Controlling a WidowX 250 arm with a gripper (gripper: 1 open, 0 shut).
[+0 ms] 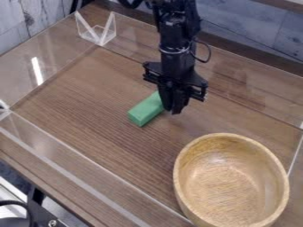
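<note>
The black robot arm hangs from the top middle, its gripper (169,101) low over a green block (145,110) that lies on the wooden table. The fingers are at the block's upper right end and partly hide it. I cannot tell whether they are open or shut.
A large beige oval bowl (229,181) fills the lower right. The table's left and centre-left are bare wood (71,106). A clear plastic stand is at the upper left, and a black cable lies at the bottom left corner.
</note>
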